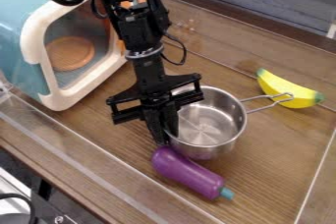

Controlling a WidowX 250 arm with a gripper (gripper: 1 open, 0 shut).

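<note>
My black gripper (163, 130) reaches down at the left rim of a steel pot (215, 126) with a wire handle, just above the upper end of a purple toy eggplant (190, 174). The fingertips are hidden or dark against the pot, so I cannot tell whether they are open or shut. The eggplant lies on the wooden counter in front of the pot, its teal stem toward the lower right.
A yellow banana (286, 89) lies at the right, beyond the pot's handle. A light-blue toy microwave (50, 81) with an open front and an orange disc inside stands at the upper left. The counter (262, 174) is clear at the lower right.
</note>
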